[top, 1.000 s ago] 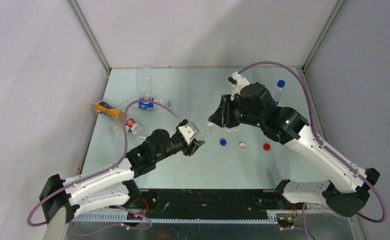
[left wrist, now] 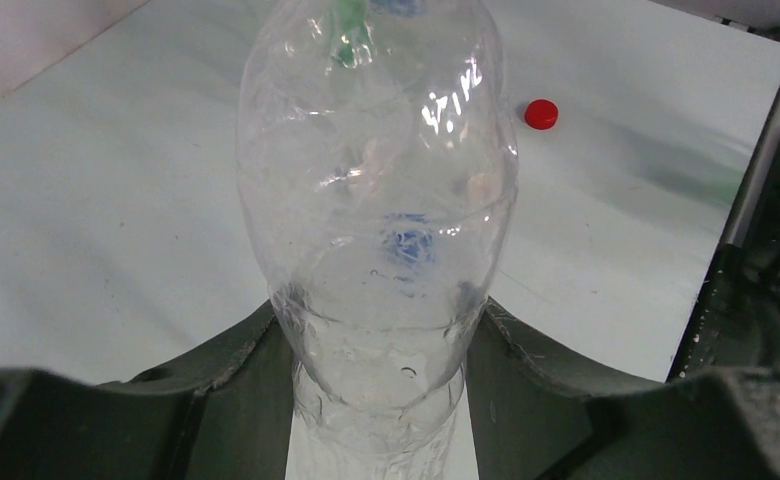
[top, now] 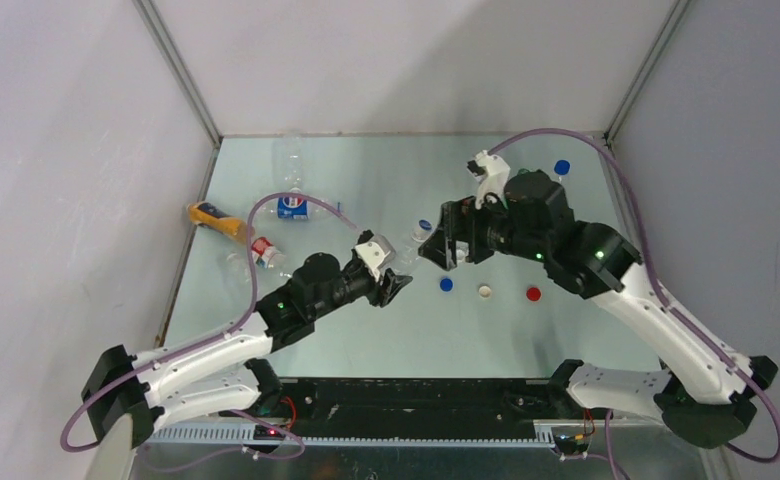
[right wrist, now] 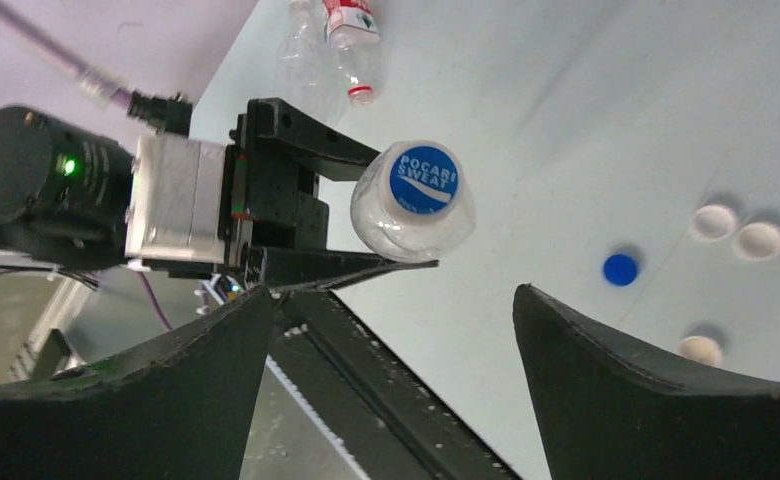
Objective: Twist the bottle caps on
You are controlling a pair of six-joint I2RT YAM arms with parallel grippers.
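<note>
A clear plastic bottle [top: 406, 255] is held upward by my left gripper [top: 386, 280], which is shut on its body and fills the left wrist view with it [left wrist: 376, 200]. The bottle's top carries a blue-and-white Pocari Sweat cap [right wrist: 423, 182], seen from above in the right wrist view. My right gripper [top: 446, 235] is apart from that cap, just right of it in the top view, its fingers standing open with nothing seen between them [right wrist: 396, 375].
Loose caps lie mid-table: blue [top: 446, 284], white [top: 484, 291], red [top: 533, 293]. Several bottles [top: 292, 207] lie at the left, and a blue-capped bottle [top: 562, 167] stands at the back right. The near middle is clear.
My right arm has moved right and slightly away from the held bottle's top, uncovering the blue cap in the top view. The left gripper has hardly moved.
</note>
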